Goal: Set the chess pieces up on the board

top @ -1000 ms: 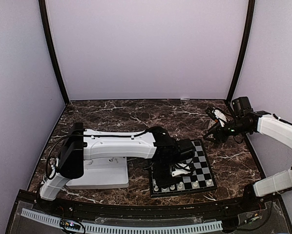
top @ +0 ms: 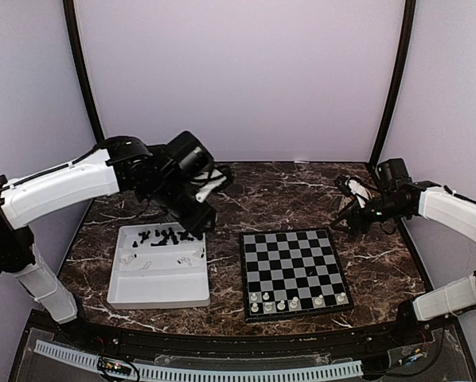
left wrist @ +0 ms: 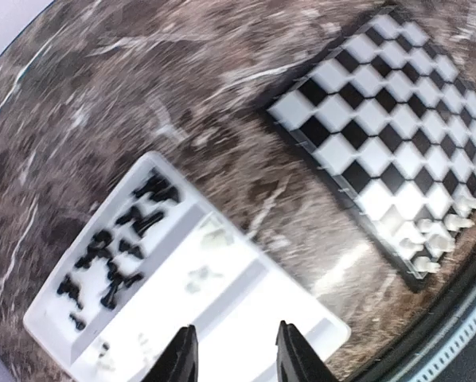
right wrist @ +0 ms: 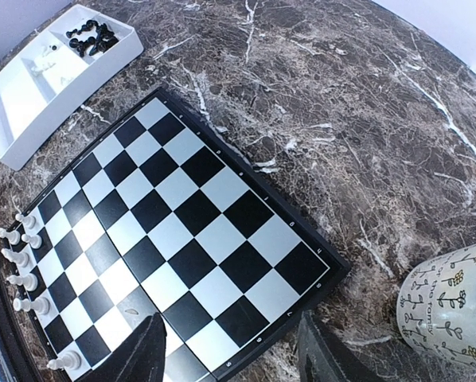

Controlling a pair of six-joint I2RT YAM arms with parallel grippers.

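Observation:
The chessboard (top: 290,267) lies centre-right on the marble table, several white pieces (right wrist: 63,360) standing along its near edge. To its left sits a white divided tray (top: 158,286) holding black pieces (left wrist: 154,191) and some white ones. My left gripper is open and empty, raised above the tray, blurred in the top view; its wrist view looks down on tray and board. My right gripper is open with nothing between its fingers, held at the board's right side.
A patterned cup (right wrist: 441,306) stands right of the board. The back of the table (top: 262,191) is bare. Walls border the left, back and right sides.
My left arm has lifted away from the board's front pieces, moving left and back to above the tray, uncovering the board. The right arm has not moved.

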